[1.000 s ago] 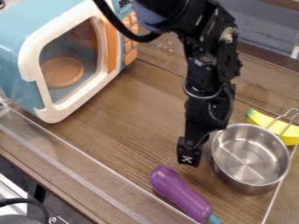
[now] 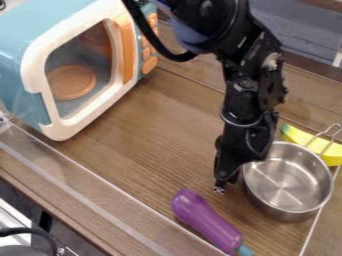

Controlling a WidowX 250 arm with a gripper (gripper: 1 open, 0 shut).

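My gripper [image 2: 226,180] points down at the wooden counter, just left of a steel pot [image 2: 286,185], its tip low by the pot's left side; it looks shut, with nothing visible between its fingers. A purple eggplant-like toy [image 2: 203,217] with a teal end lies below it. A yellow banana [image 2: 307,142] lies behind the pot, partly hidden by it and its handle.
A blue and white toy microwave [image 2: 47,55] with an open front, an orange disc [image 2: 71,80] inside, stands at the back left. The counter's middle [image 2: 154,140] is clear. A clear edge strip runs along the front left.
My gripper has shifted slightly to the right, closer to the pot. The objects on the counter look unchanged.
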